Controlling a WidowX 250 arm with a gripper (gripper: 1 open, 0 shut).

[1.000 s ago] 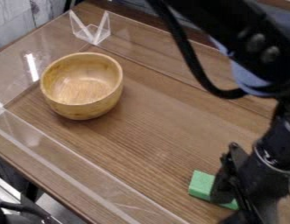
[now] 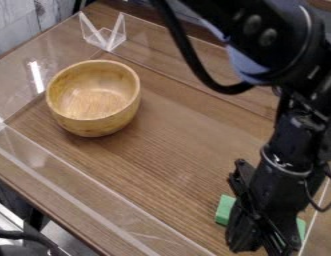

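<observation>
The black robot gripper [image 2: 261,228] is low at the bottom right, over a green block [image 2: 225,208] that lies on the wooden table [image 2: 154,170]. The gripper covers much of the block, whose green shows on both sides of it. Its fingers look close together; whether anything is between them is hidden. A wooden bowl [image 2: 92,98] sits at the upper left, well apart from the gripper.
A clear plastic piece [image 2: 104,30] stands at the top left. The middle of the table is clear. The table's edge runs along the lower left, with dark cables beyond it.
The arm has shifted leftward, and the gripper now sits further left over the green block. The bowl has not moved.
</observation>
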